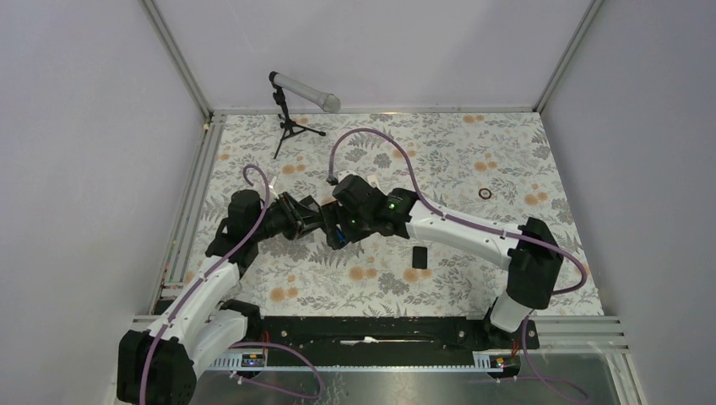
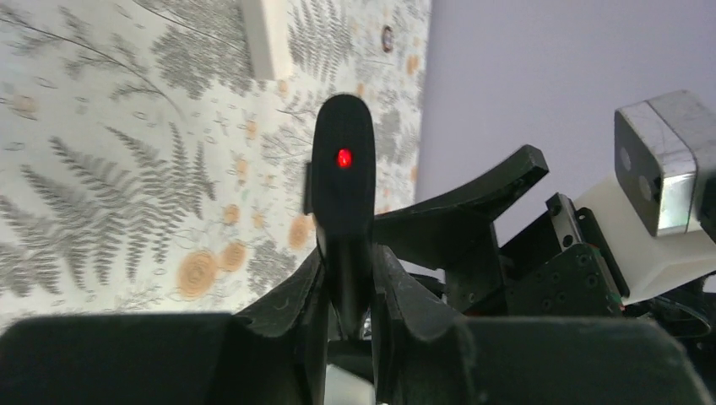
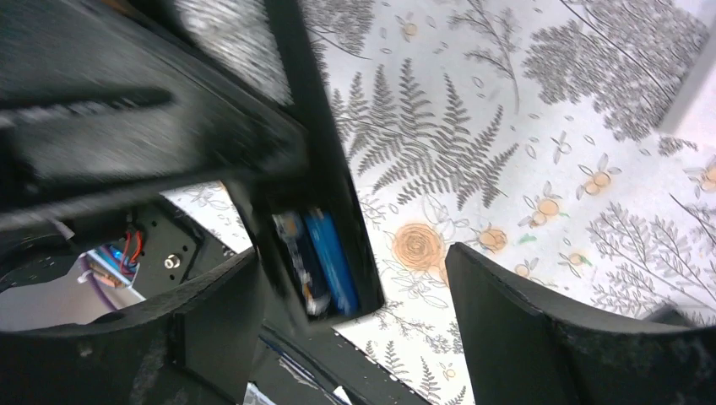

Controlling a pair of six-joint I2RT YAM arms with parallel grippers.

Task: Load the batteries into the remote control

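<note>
My left gripper is shut on the black remote control [image 2: 344,190], which carries a red dot near its end. In the right wrist view the remote [image 3: 287,190] shows an uncovered compartment [image 3: 317,266] with a blue battery [image 3: 332,261] and a darker, silvery one beside it, both blurred. My right gripper stands open, and the remote's end appears in the gap between its fingers; contact cannot be told. A small black rectangular piece, probably the battery cover [image 1: 420,257], lies on the table to the right.
A white block [image 2: 267,38] lies on the patterned table. A microphone on a tripod [image 1: 287,118] stands at the back left, and a small dark ring [image 1: 485,193] rests at the right. The right half of the table is mostly clear.
</note>
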